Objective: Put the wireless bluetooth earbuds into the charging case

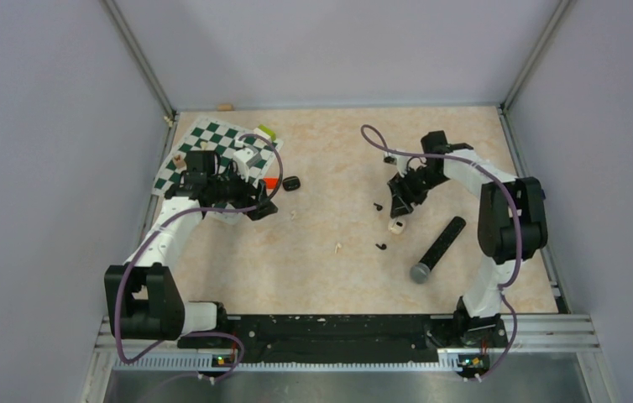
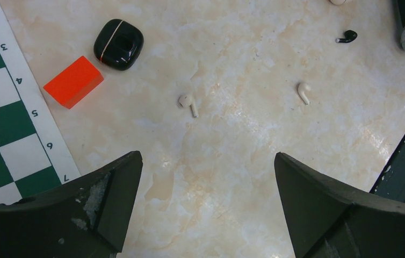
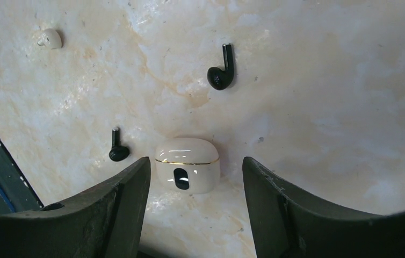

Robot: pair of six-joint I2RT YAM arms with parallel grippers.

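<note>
A white charging case (image 3: 189, 174) with a gold seam and a dark oval mark lies on the table, its lid closed. In the right wrist view it shows in the gap between the parted fingers of my right gripper; nothing looks gripped. Two black earbuds, one above (image 3: 222, 78) and one left (image 3: 118, 152), lie loose around it. My left gripper is open and empty. Beyond it rest two separate white earbuds, one nearer (image 2: 186, 101) and one to the right (image 2: 304, 90). A closed black case (image 2: 122, 45) stands at upper left.
An orange-red block (image 2: 74, 81) sits by the black case, beside a green-and-white checkered mat (image 2: 12, 126). A microphone (image 1: 439, 249) lies right of the white case. Tabletop (image 1: 338, 168) with a few loose earbuds on it stretches between the arms.
</note>
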